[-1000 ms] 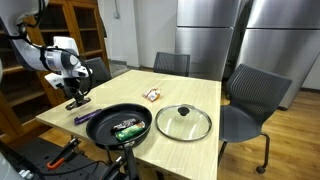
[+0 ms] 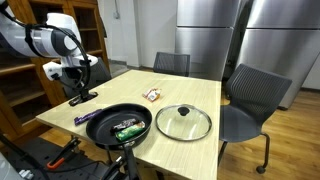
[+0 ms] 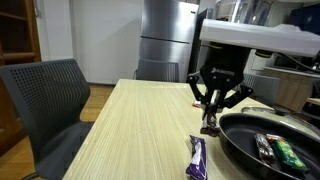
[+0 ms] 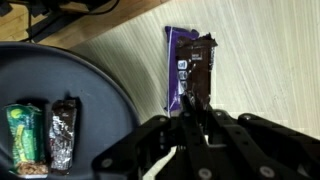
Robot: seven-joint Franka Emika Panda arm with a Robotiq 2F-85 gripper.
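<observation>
In the wrist view my gripper is shut on a dark brown wrapped bar [image 4: 197, 68], which sticks out from the fingertips. Exterior view 2 has the gripper [image 3: 213, 118] above the table, the bar [image 3: 210, 128] hanging from it. Beneath and partly behind the bar, a purple wrapped bar [image 4: 174, 60] lies on the wood tabletop [image 2: 190, 155]. A black pan [image 2: 100, 131] stands beside it, with a green packet [image 4: 27, 135] and a brown packet [image 4: 62, 135] inside.
A glass lid [image 2: 183, 122] lies right of the pan. Farther back is a small red and white packet [image 2: 152, 94]. Chairs [image 2: 254, 105] surround the table; its middle is clear.
The arm has risen and come closer to the exterior view 1 camera. The pan, its packets, the lid and the purple bar stay in place.
</observation>
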